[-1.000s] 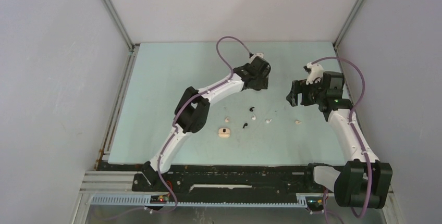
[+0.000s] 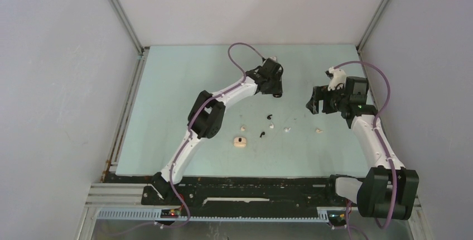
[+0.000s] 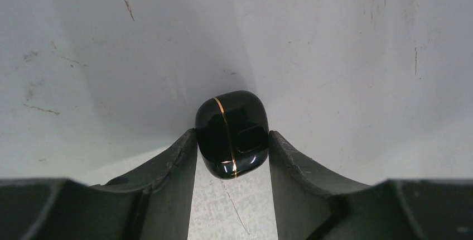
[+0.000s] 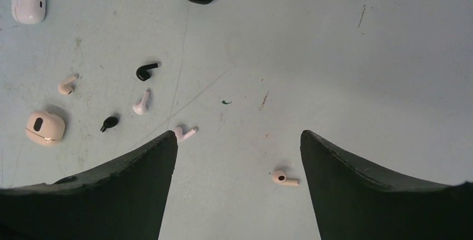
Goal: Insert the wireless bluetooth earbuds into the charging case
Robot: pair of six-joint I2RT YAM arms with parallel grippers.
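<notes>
A glossy black case (image 3: 233, 137) with a gold seam sits between the fingertips of my left gripper, which touch it on both sides. In the top view that gripper mostly covers the case (image 2: 278, 95). My right gripper stands open above the table at the right, nothing between its fingers. Two black earbuds (image 4: 144, 72) (image 4: 109, 123) lie left of centre in the right wrist view. Near them are white earbuds (image 4: 141, 104) (image 4: 185, 134). One beige earbud (image 4: 68, 85) lies far left, another (image 4: 284, 178) lower right.
A beige case (image 2: 240, 142) rests on the front middle of the table. A white case (image 4: 29, 4) shows at the upper left of the right wrist view. The left part of the table (image 2: 162, 106) is bare.
My left gripper has shifted down and slightly toward the table's back, and more of the black case shows by it. The right gripper and the loose earbuds stay where they were.
</notes>
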